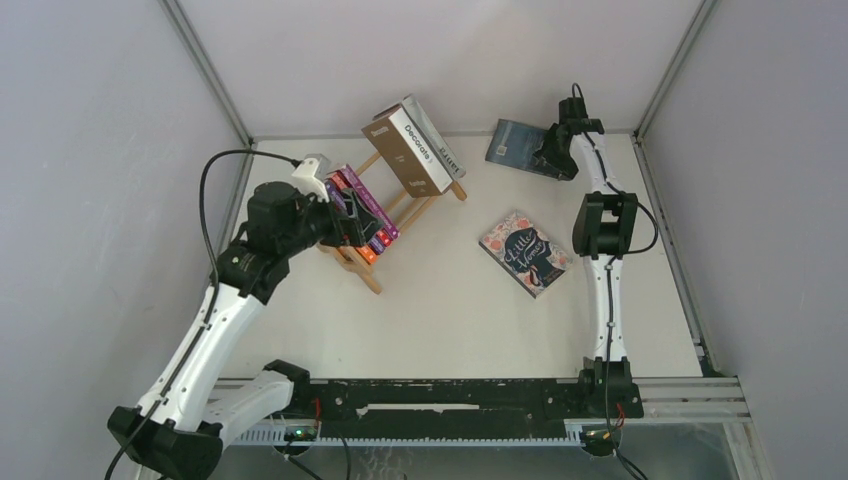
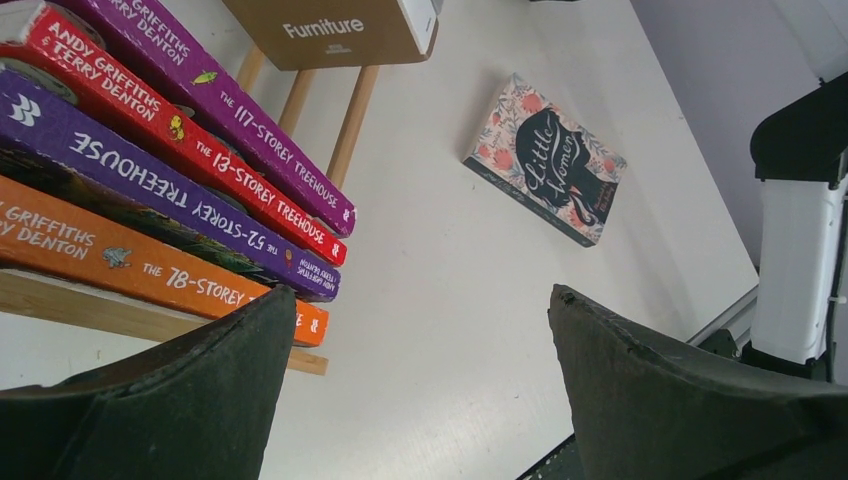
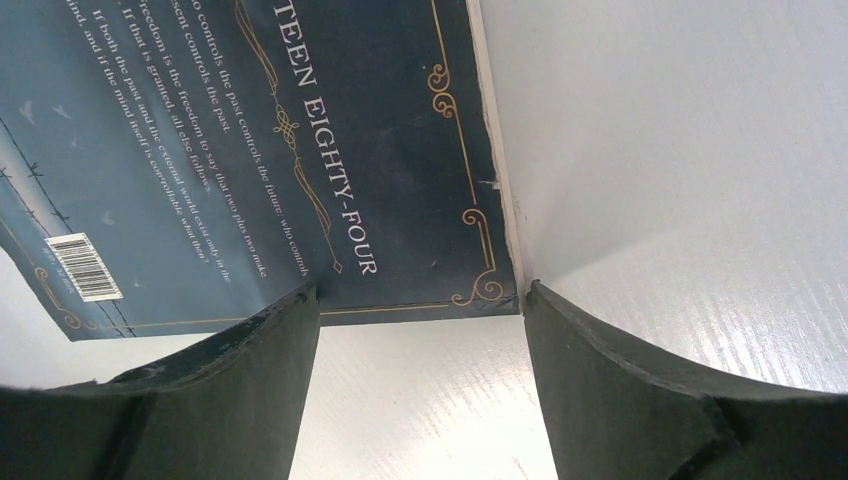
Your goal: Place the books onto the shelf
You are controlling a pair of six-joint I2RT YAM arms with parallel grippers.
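A dark blue-grey book point(image 1: 522, 145) lies flat at the back right; my right gripper is at its edge, fingers parted, one over the cover, the other beside the corner. My left gripper is open above the wooden rack point(image 1: 360, 270), beside Treehouse books point(image 2: 170, 200) in purple, red, blue and orange standing on it. A brown Decorate box file point(image 1: 400, 150) and a grey one point(image 1: 436, 135) stand on the rack's back part. A Little Women book point(image 1: 525, 253) lies flat at the middle right.
The front of the white table point(image 1: 430, 330) is clear. Walls border it at the back and both sides.
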